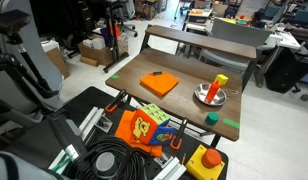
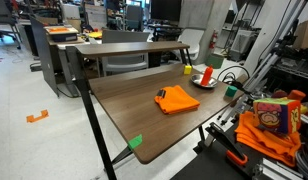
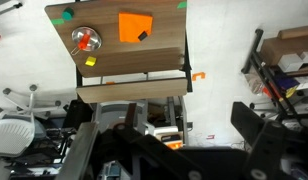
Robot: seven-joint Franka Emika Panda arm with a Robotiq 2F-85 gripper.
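An orange cloth (image 1: pixel 160 84) lies on the wooden table (image 1: pixel 184 104), with a small dark object (image 3: pixel 143 36) at its edge. Across the table a shiny shallow bowl (image 1: pixel 201 96) holds a red upright item (image 1: pixel 214 89). Beside the bowl is a yellow block (image 1: pixel 222 79); a green round piece (image 1: pixel 212 118) sits nearer the table's front edge. In the wrist view my gripper looks down from above, its two dark fingers spread wide with floor and furniture seen between them. It stands open, well away from all the table items.
A raised wooden shelf (image 1: pixel 199 40) runs along the table's back edge. In front of the table are a bright multicoloured box (image 1: pixel 146 122), coiled black cable (image 1: pixel 98 158) and a red button on a yellow base (image 1: pixel 210 159). The table's middle is clear.
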